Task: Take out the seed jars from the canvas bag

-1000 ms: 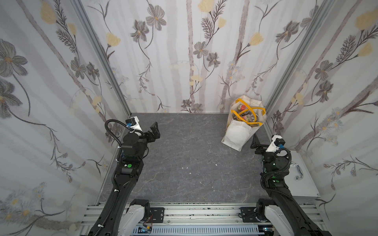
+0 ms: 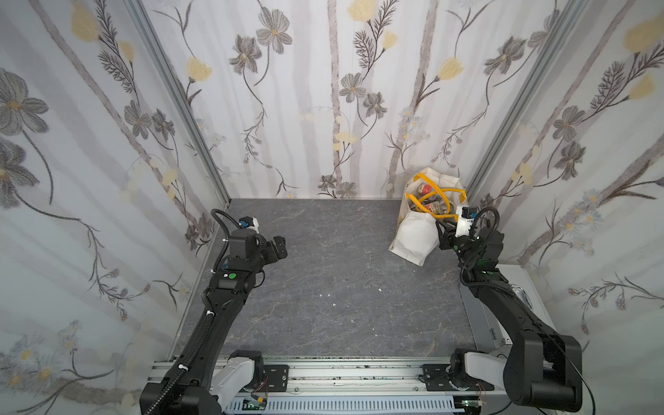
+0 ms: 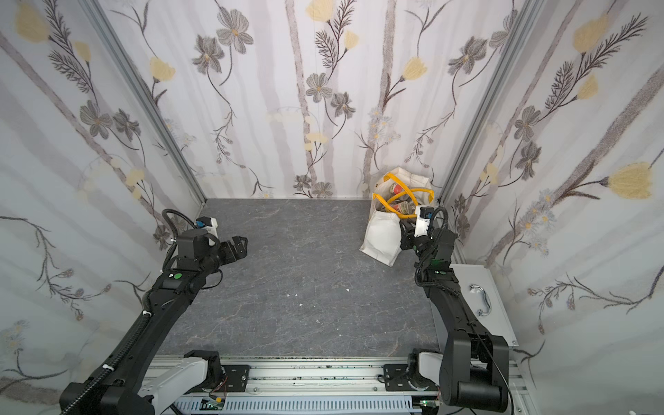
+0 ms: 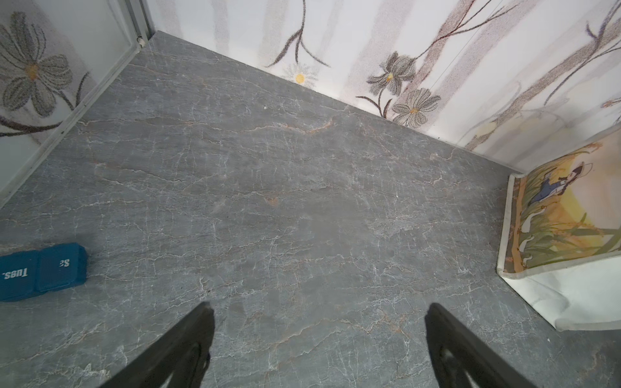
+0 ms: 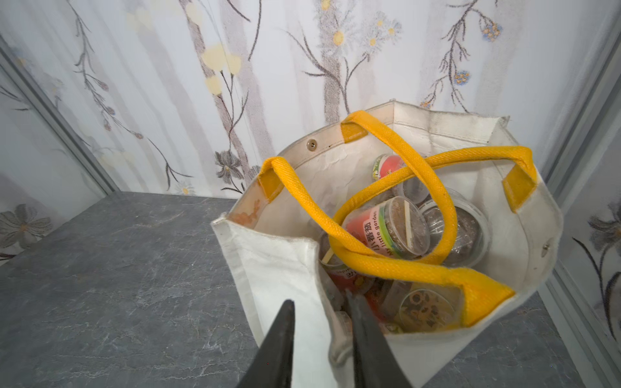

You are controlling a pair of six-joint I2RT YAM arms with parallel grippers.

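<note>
The white canvas bag [image 5: 271, 271] with yellow handles [image 5: 407, 265] stands at the back right of the table [image 2: 332, 290]. Seed jars [image 5: 381, 226] with pink labels and clear lids lie inside, partly hidden by the handles. My right gripper is at the bag's front edge, its fingers somewhat apart and blurred in the wrist view; whether they touch the canvas is unclear. My left gripper hangs open over bare table at the left, nothing between its fingers.
A blue pill box [image 4: 45, 271] lies at the left in the left wrist view. The middle of the table is clear. Patterned walls enclose the back and sides. A white panel with a handle [image 3: 494, 304] sits at the front right.
My right arm has moved forward, bringing its gripper up against or close to the bag. My left gripper has turned and shifted slightly. The bag looks unchanged.
</note>
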